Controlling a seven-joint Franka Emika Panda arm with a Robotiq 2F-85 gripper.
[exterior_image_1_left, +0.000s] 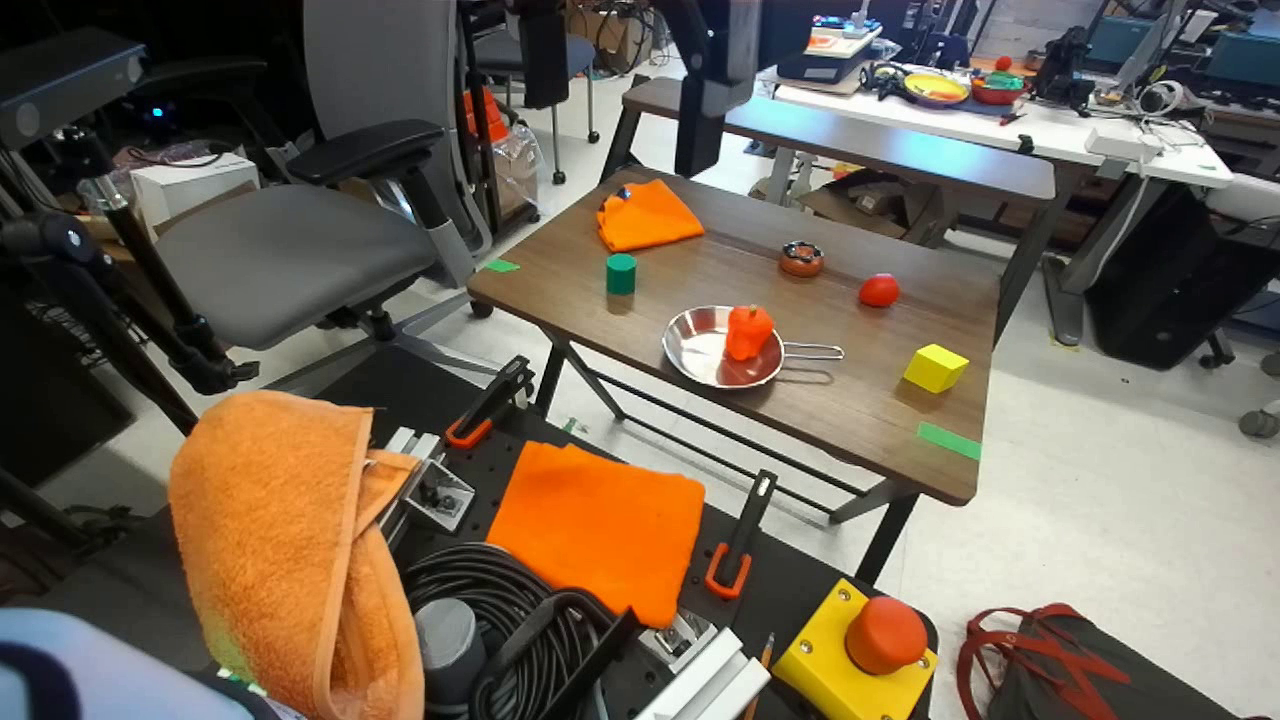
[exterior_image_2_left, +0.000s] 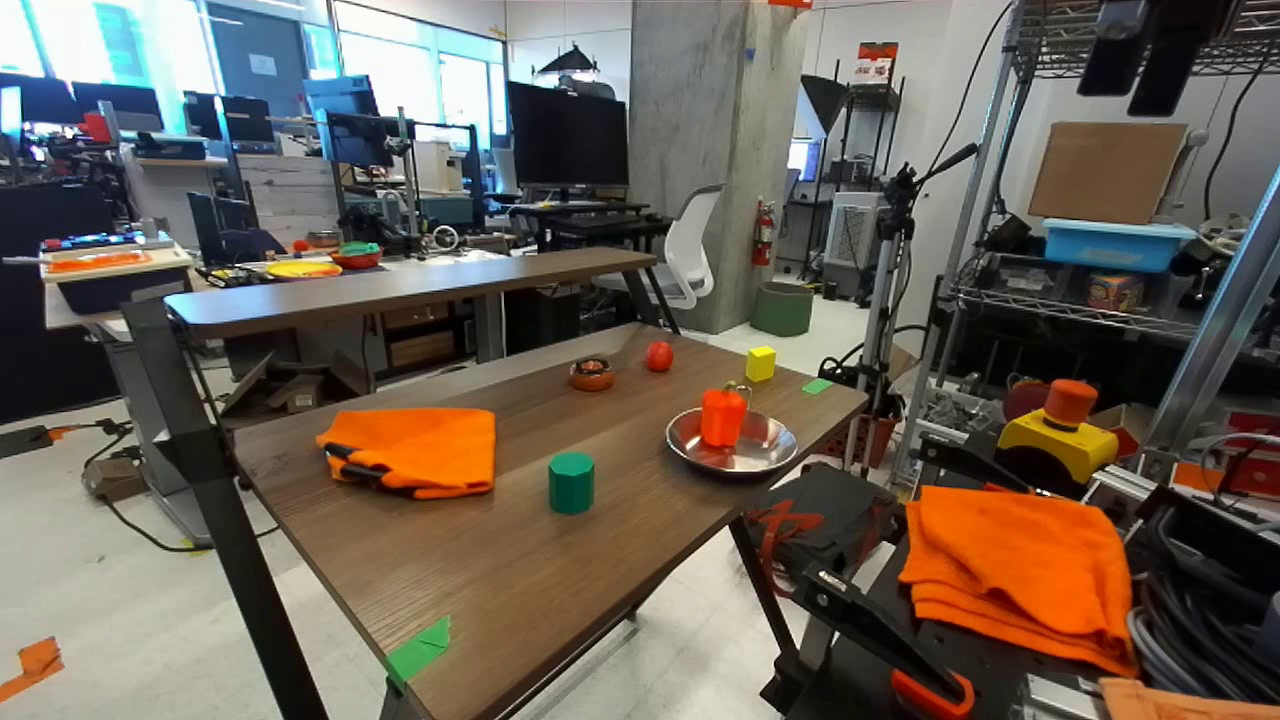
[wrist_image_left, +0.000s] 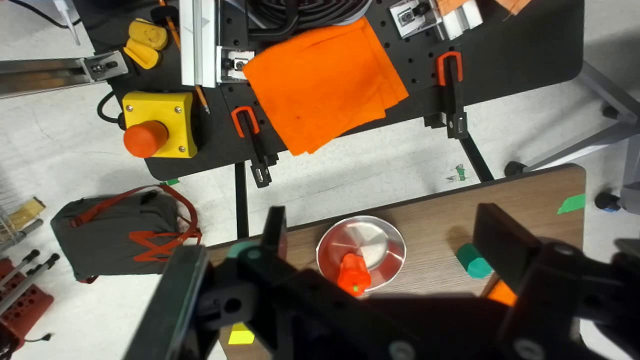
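Observation:
My gripper is open and empty, high above the table; its two dark fingers also hang at the top of the first exterior view. Below it, an orange-red toy pepper (exterior_image_1_left: 750, 332) rests inside a shiny metal pan (exterior_image_1_left: 696, 349), whose handle points right in that view. On the same brown table (exterior_image_1_left: 552, 278) are a green cylinder (exterior_image_2_left: 571, 484), a yellow block (exterior_image_1_left: 935, 368), a red round object (exterior_image_1_left: 879, 290) and a small brown bowl-like item (exterior_image_2_left: 591, 376). A folded orange cloth (exterior_image_2_left: 414, 450) lies toward one end. In the wrist view, the gripper's body hides part of the table.
A raised shelf (exterior_image_1_left: 888, 140) runs along the table's far side. On the black bench in front are another orange cloth (exterior_image_1_left: 600, 524), clamps and a yellow box with a red button (exterior_image_1_left: 885, 636). A gap separates bench and table.

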